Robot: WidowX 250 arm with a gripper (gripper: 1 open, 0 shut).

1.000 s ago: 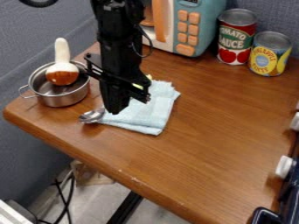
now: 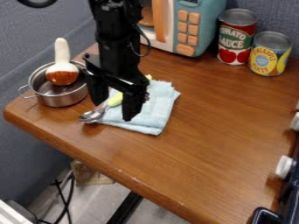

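Note:
My black gripper (image 2: 121, 101) is over the folded pale blue cloth (image 2: 156, 115), on the left part of the wooden table. A spoon (image 2: 93, 115) with a yellow handle lies on the cloth beside and partly behind the fingers; whether they hold anything cannot be told. A metal pot (image 2: 52, 92) with an orange-headed, white-handled object (image 2: 63, 69) in it stands to the left.
A teal toy microwave (image 2: 190, 26), a tomato can (image 2: 235, 38) and a yellow can (image 2: 270, 55) stand at the back. A dark appliance (image 2: 272, 218) is at the right edge. The table's middle and front (image 2: 205, 162) are clear.
The gripper has shifted a little and its fingers have opened over the cloth, with more of the spoon's yellow handle showing near it.

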